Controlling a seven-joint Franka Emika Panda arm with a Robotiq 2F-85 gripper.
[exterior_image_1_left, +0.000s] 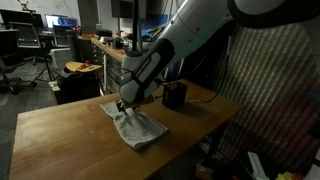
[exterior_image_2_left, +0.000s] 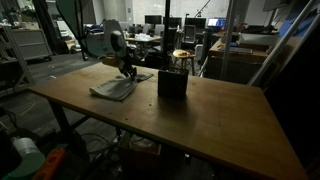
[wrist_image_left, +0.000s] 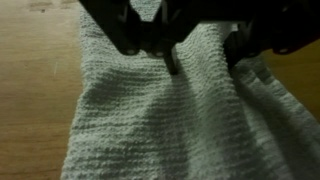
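Observation:
A light grey towel (exterior_image_1_left: 138, 127) lies on the wooden table, with soft folds on its surface. My gripper (exterior_image_1_left: 124, 104) points down at the towel's far part, its fingertips at the cloth. In the wrist view the towel (wrist_image_left: 140, 115) fills most of the picture. There the dark fingers (wrist_image_left: 172, 62) stand apart, a ridge of cloth running between them, so the gripper is partly open. The fingertips are dark, and whether they press on the cloth cannot be made out. Exterior view 2 shows the towel (exterior_image_2_left: 114, 90) near the table's far-left side.
A black box (exterior_image_2_left: 172, 84) stands on the table (exterior_image_2_left: 220, 115) beside the towel. Bare wood lies left of the towel in exterior view 1, and a wide clear stretch lies right of the box in exterior view 2.

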